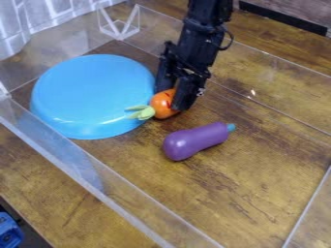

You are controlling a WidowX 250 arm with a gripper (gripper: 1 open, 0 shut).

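My black gripper (176, 93) reaches down from the top centre onto an orange toy carrot (163, 105) with pale green leaves, which lies just right of a blue round disc (91, 93). The fingers cover part of the carrot; whether they are closed on it is hard to tell. A purple toy eggplant (195, 141) lies on the wooden surface in front and to the right.
Clear plastic walls surround the wooden floor (246, 194). Open floor lies to the right and at the front. A blue object (7, 232) is partly visible at the bottom left, outside the wall.
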